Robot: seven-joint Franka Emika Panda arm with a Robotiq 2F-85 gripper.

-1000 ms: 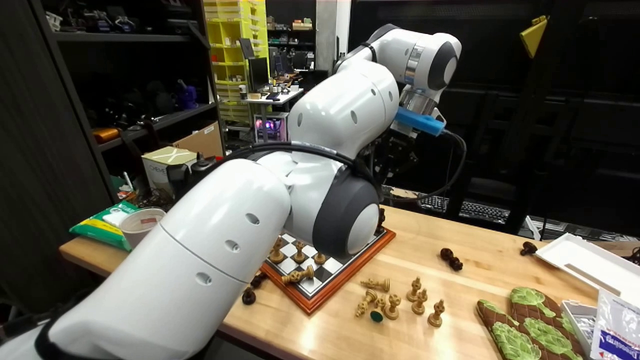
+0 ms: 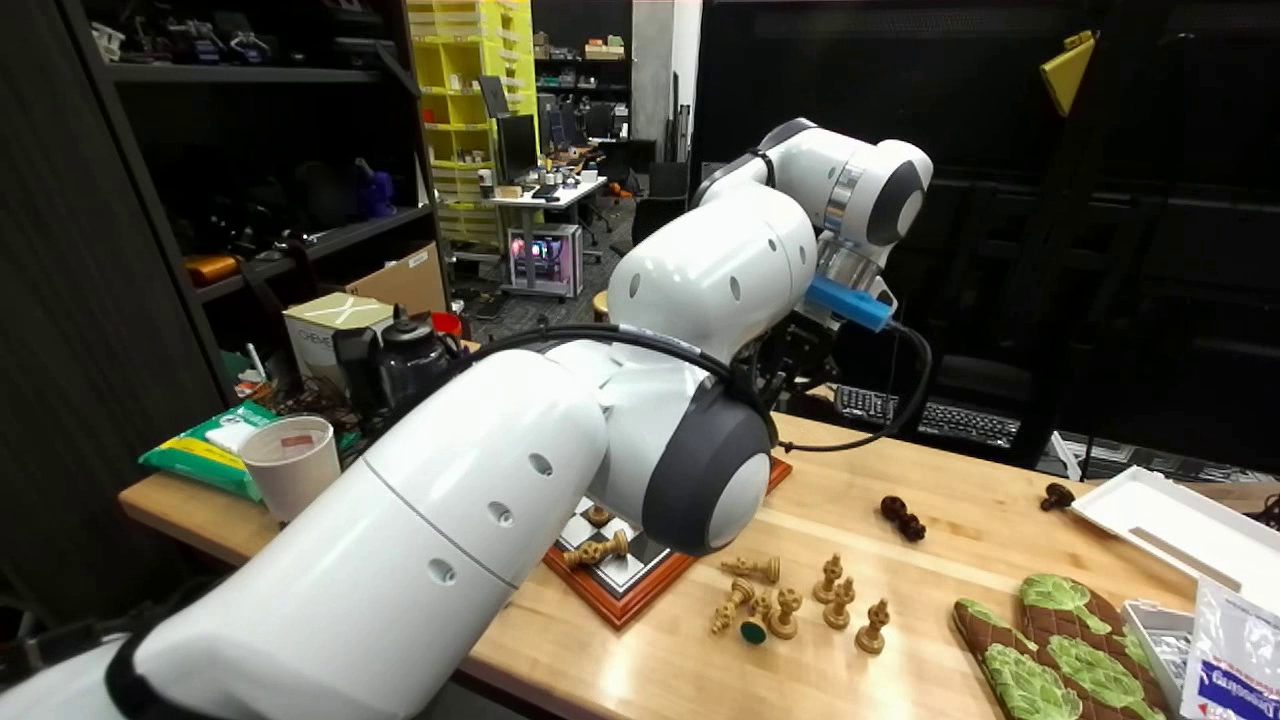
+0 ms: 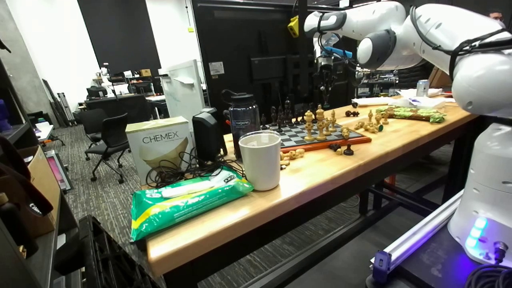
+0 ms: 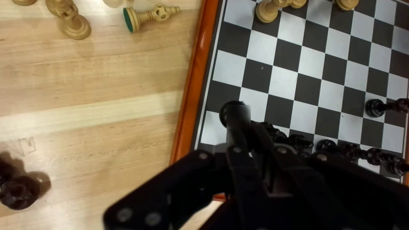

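My gripper (image 3: pixel 326 103) points down over the far side of the chessboard (image 2: pixel 629 606). In the wrist view, the gripper is shut, and the round base of a dark chess piece (image 4: pixel 223 113) shows at its fingertips; the fingers hide the rest of that piece. Several dark pieces (image 4: pixel 327 146) stand along one edge of the board, partly behind the fingers. Light wooden pieces (image 3: pixel 320 125) are on the opposite side of the board. In exterior view 1 the arm hides the gripper's fingertips.
Loose light pieces (image 2: pixel 786 612) and a fallen dark piece (image 2: pixel 902 518) lie on the table beside the board. Farther right are an oven mitt (image 2: pixel 1068 654) and a white tray (image 2: pixel 1182 528). A white cup (image 3: pixel 260 163) and a dark bottle (image 3: pixel 242 120) stand at the other end.
The arm's wrist has come down and shifted slightly right in exterior view 1. The forearm now covers more of the board. The loose pieces on the right have not moved.
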